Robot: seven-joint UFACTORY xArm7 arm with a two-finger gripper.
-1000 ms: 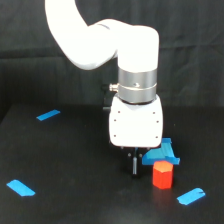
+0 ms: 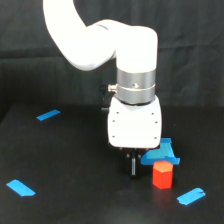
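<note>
My gripper (image 2: 133,168) points straight down below the white hand, just left of a red-orange block (image 2: 162,176) that shows a hexagonal outline. A blue object (image 2: 165,150) with a pointed, angular outline sits behind that block, its left part hidden by the hand. The dark fingers barely stand out against the black table, so their opening is unclear. Between them and the red block a narrow gap shows, and I see no object held.
Strips of blue tape lie at the back left (image 2: 48,115), the front left (image 2: 20,188) and the front right (image 2: 190,196). The black table is otherwise bare on the left, and a dark curtain (image 2: 40,60) hangs behind it.
The arm has shifted very slightly to the left. The red block and the blue object stay where they were.
</note>
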